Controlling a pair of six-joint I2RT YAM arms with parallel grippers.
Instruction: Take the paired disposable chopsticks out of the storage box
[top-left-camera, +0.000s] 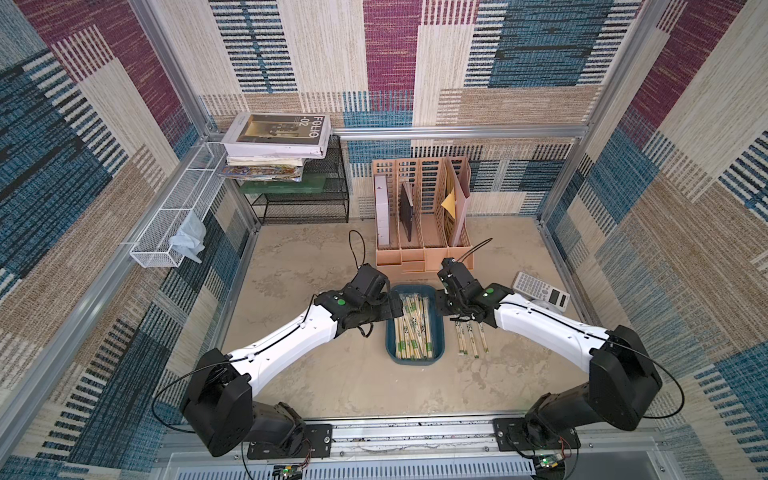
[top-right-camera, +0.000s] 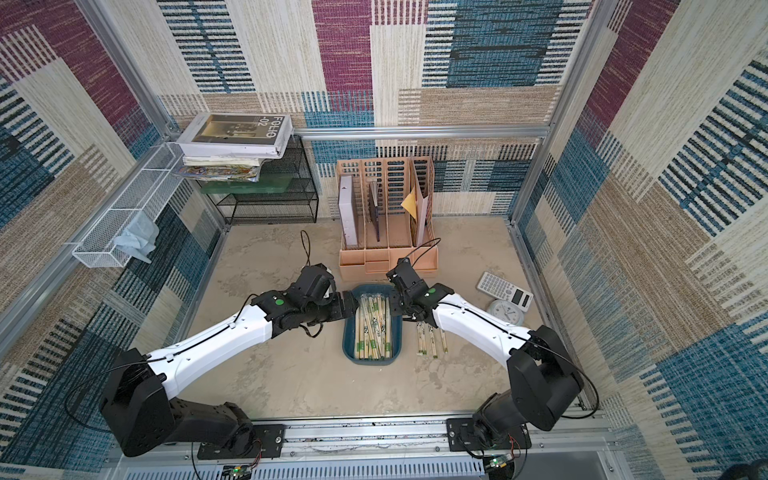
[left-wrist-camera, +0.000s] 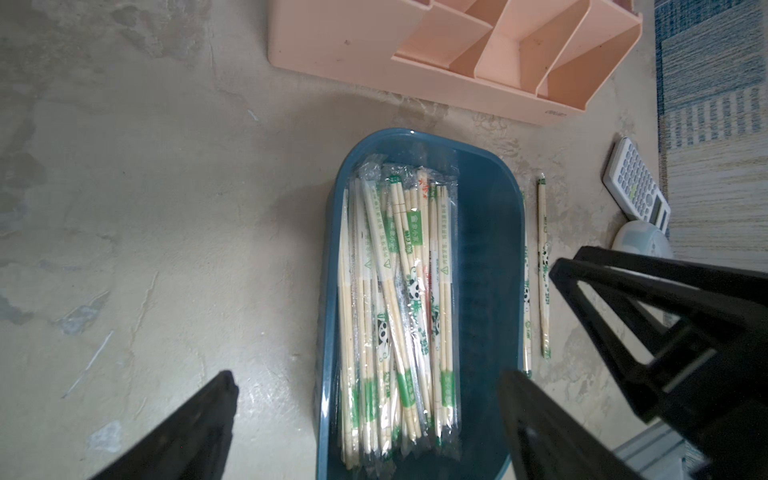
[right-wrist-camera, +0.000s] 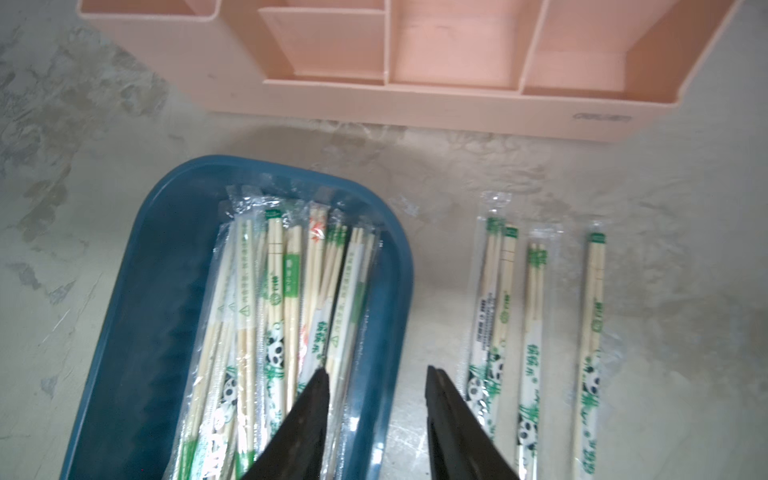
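Observation:
Several wrapped chopstick pairs (left-wrist-camera: 397, 320) lie lengthwise in the blue storage box (left-wrist-camera: 520, 240), bunched toward its left side in the left wrist view. Outside, right of the box, 3 wrapped pairs (right-wrist-camera: 531, 352) rest side by side on the table. My right gripper is open above the box's right wall, nothing between its fingers. Over the box's left side, my left gripper stands wide open and empty, its blurred fingers (left-wrist-camera: 188, 424) spread to either side of the box.
A pink desk organizer (top-left-camera: 425, 259) with folders stands just behind the box. A calculator (top-left-camera: 541, 290) lies at the right, with a round white object (top-right-camera: 505, 312) beside it. The front table is clear.

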